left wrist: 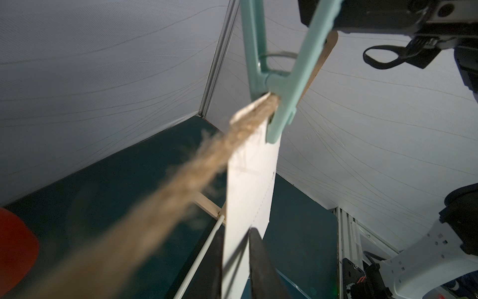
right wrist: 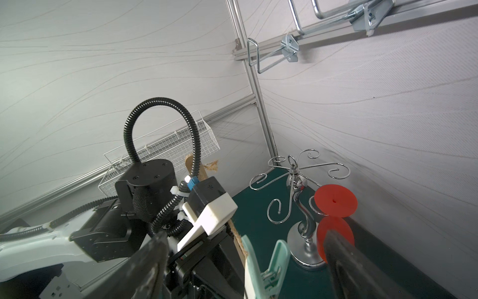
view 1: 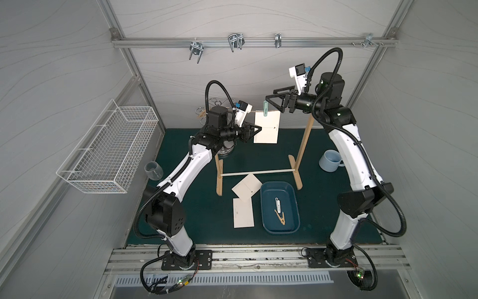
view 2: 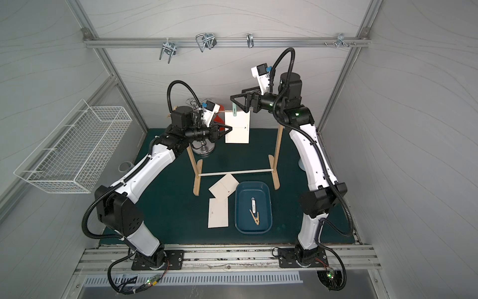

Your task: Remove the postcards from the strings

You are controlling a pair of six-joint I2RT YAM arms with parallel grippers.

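Observation:
One cream postcard point(view 1: 267, 130) hangs from the string, held by a mint-green clothespin point(view 1: 265, 108). My right gripper point(view 1: 271, 94) is open at the top of that clothespin; in the right wrist view the clothespin point(right wrist: 268, 271) stands between its spread fingers. At the card's left edge is my left gripper point(view 1: 260, 129), its fingers slightly apart. The left wrist view shows the card point(left wrist: 251, 194) reaching down into the narrow gap; contact is hard to judge. Blurred twine string point(left wrist: 164, 209) crosses that view. Two loose postcards point(view 1: 243, 213) lie on the table, partly overlapping.
A blue tray point(view 1: 267, 226) holds a white clip and a wooden clothespin. The string's wooden stand point(view 1: 301, 144) has side posts and a low crossbar. A metal stand with red discs point(right wrist: 336, 200) rises behind. There is a blue mug point(view 1: 329, 161) at right.

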